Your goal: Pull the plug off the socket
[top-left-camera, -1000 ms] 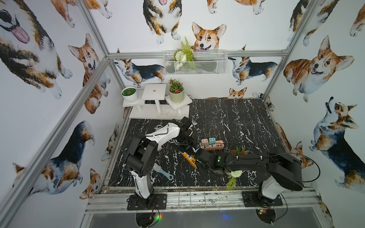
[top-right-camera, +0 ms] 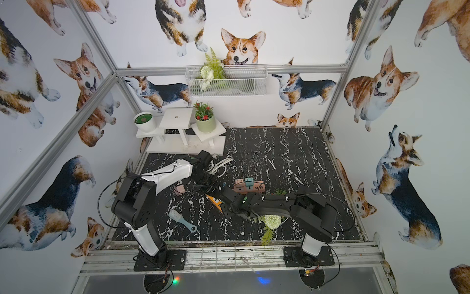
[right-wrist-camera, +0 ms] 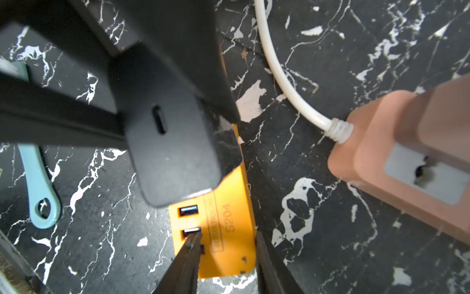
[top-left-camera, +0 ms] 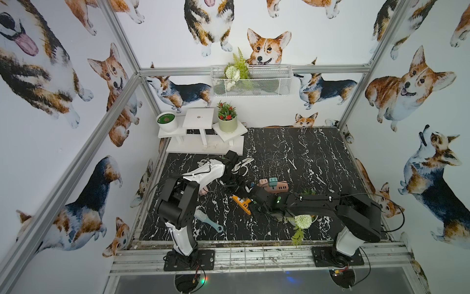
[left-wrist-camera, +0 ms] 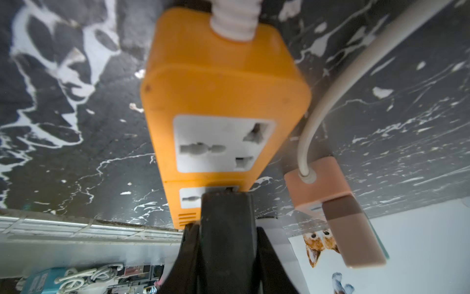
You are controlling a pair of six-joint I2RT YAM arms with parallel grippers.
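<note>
An orange power strip lies on the dark marbled table, its white cable end at the top of the left wrist view. My right gripper is shut on the strip's far end, fingers on both sides. A black block-shaped plug covers part of the strip in the right wrist view. In the left wrist view its body hides part of the lower outlet. The fingers of my left gripper flank this plug. Whether they press on it cannot be told, nor whether the plug sits in the outlet or is clear of it.
A pink power strip with pink and teal plugs stands just beyond the right gripper. A light-blue brush lies front left. White flowers lie beneath the right arm. The back right of the table is clear.
The left gripper has shifted a little left over the last second. The right arm shifted slightly left.
</note>
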